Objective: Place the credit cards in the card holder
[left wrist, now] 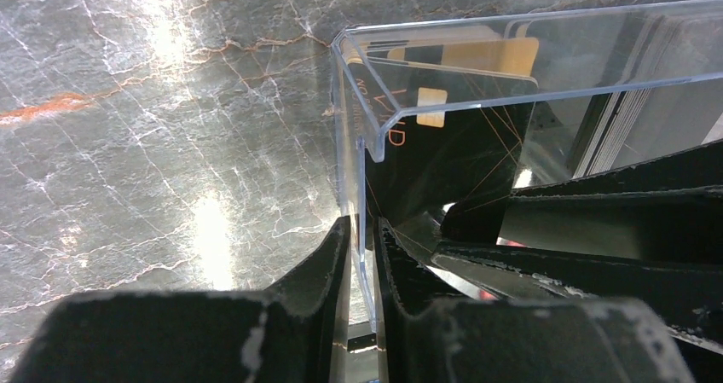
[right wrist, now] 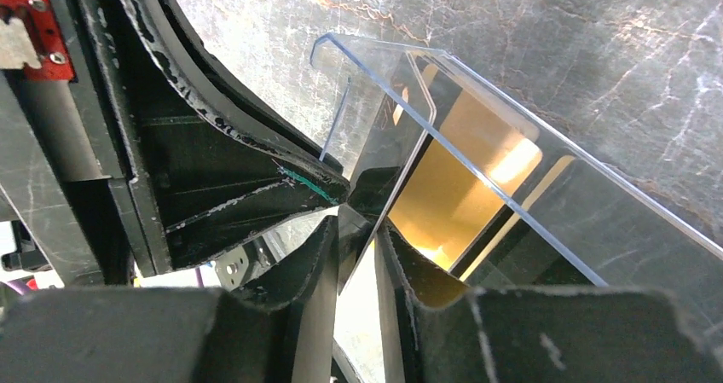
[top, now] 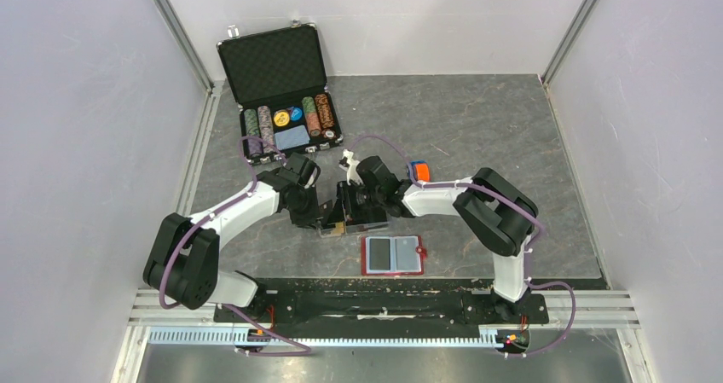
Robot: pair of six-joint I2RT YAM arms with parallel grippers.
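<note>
A clear card holder (top: pixel 367 228) lies in mid-table, partly hidden by both grippers. In the left wrist view, a black card (left wrist: pixel 409 157) with orange lettering is inside the holder's transparent walls. My left gripper is slightly open, its fingers on either side of the holder's end wall. My right gripper also stands open, with the thin edge of a dark card passing between its fingers. Beside that edge, a gold card (right wrist: pixel 473 165) shows inside the holder. The two grippers are very close together.
A red-edged tray (top: pixel 391 273) with two grey panels lies in front. An open black case (top: pixel 277 76) with poker chips stands at the back left, and an orange-and-blue object (top: pixel 420 171) is behind the right arm. The back right tabletop is clear.
</note>
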